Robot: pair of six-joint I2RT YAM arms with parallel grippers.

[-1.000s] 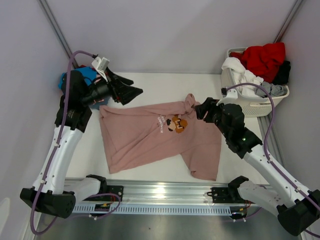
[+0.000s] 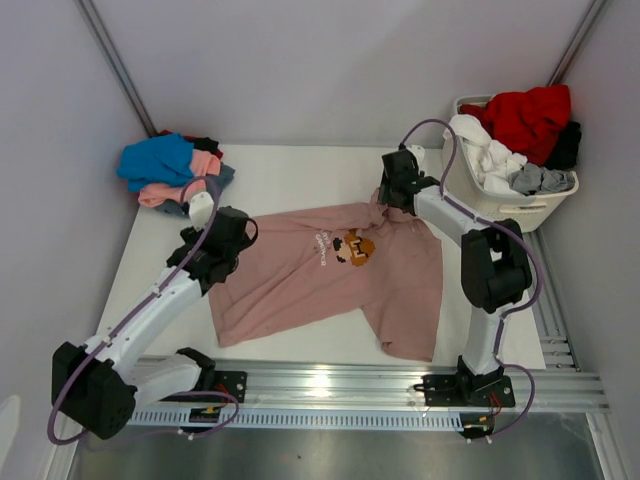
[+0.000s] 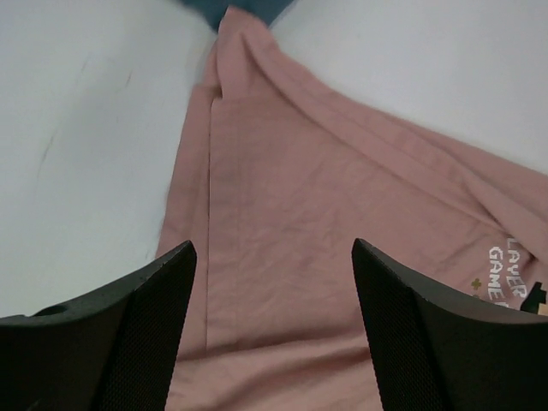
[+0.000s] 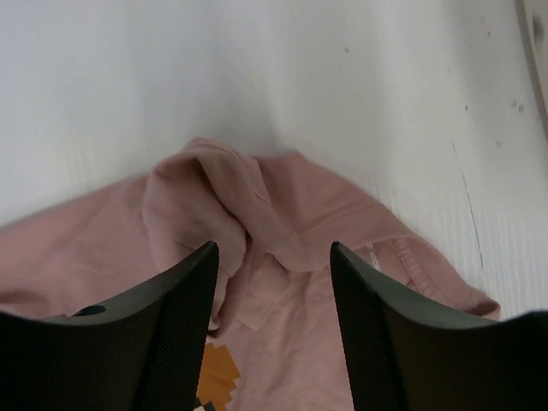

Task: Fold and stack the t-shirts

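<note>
A dusty-pink t shirt [image 2: 285, 300] lies spread and wrinkled on the white table, its lettering and brown print showing in the middle. My left gripper is open above the shirt's left part, with nothing between its fingers; the shirt's far left corner [image 3: 240, 43] shows ahead of it. Over the far right part hovers my right gripper, also open and empty. Bunched, raised folds [image 4: 231, 184] of the shirt lie just ahead of its fingers. In the top view both grippers partly cover the cloth beneath them.
Several garments, including a blue one [image 2: 155, 160] and a pink one [image 2: 165, 193], are piled at the back left. A white basket [image 2: 525, 212] heaped with red [image 2: 525, 115], white, grey and black clothes stands at the back right. Bare table surrounds the shirt.
Both arms have come down toward the shirt. The left gripper has drawn back nearer the front, and the right one has shifted left. The shirt has stayed in place.
</note>
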